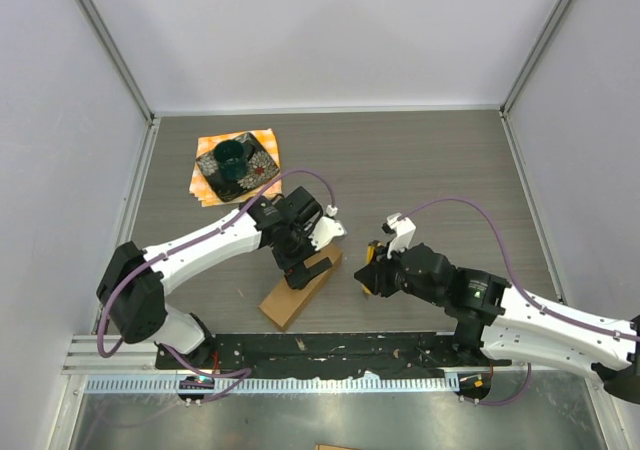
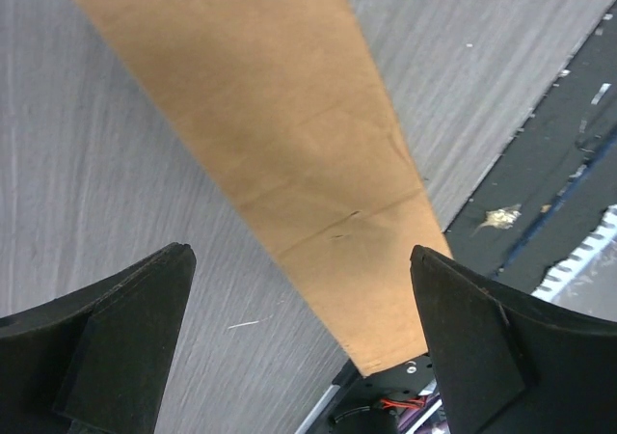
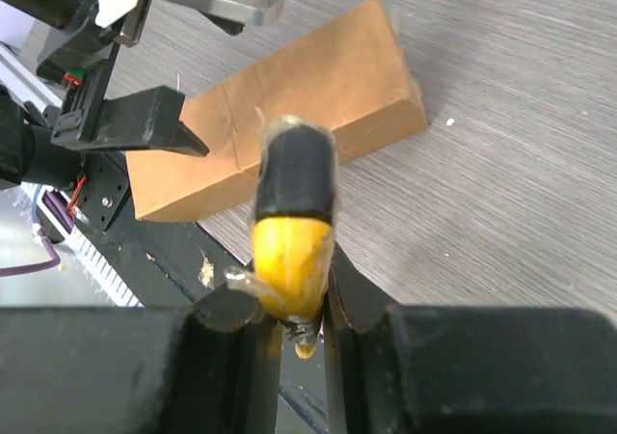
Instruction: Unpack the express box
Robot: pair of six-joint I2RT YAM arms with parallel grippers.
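Note:
A long brown cardboard box (image 1: 290, 302) lies slanted on the table near its front edge. Over the box hovers my left gripper (image 1: 308, 274), open, its two fingers spread wide; in the left wrist view the box (image 2: 308, 164) runs beneath the gap between them without being gripped. To the right of the box, clear of it, my right gripper is shut on a yellow and black cutter (image 3: 292, 251), whose dark end points up and away from the fingers. The box's seams look flat, and no opening shows.
At the back left, a dark green cup (image 1: 230, 158) stands on a patterned black mat (image 1: 258, 170) over an orange checked cloth (image 1: 266, 138). A dark strip (image 1: 330, 352) runs along the front edge. The table's middle and right back are bare.

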